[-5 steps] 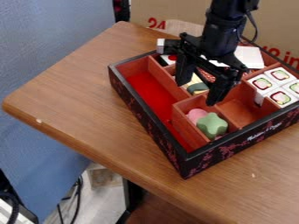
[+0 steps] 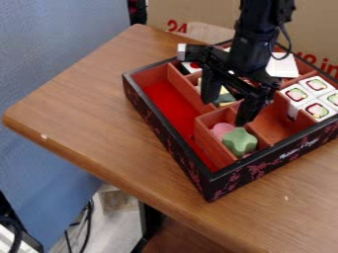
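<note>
A black-rimmed box [image 2: 183, 156] with red compartments sits on the wooden table. My black gripper [image 2: 234, 91] is over the box's middle compartment, where pale pieces are partly hidden beneath it; whether its fingers hold anything I cannot tell. A green piece [image 2: 239, 140] and a pink piece [image 2: 222, 129] lie in the front compartment. Several white pieces with red and green squares [image 2: 315, 110] fill the right compartment. The long left compartment [image 2: 169, 104] is empty.
The table [image 2: 93, 109] is clear to the left of the box. A cardboard box [image 2: 185, 15] stands behind. A blue surface and cables lie beyond the table's left edge.
My gripper has shifted very slightly over the middle of the box; the pieces and box look unchanged.
</note>
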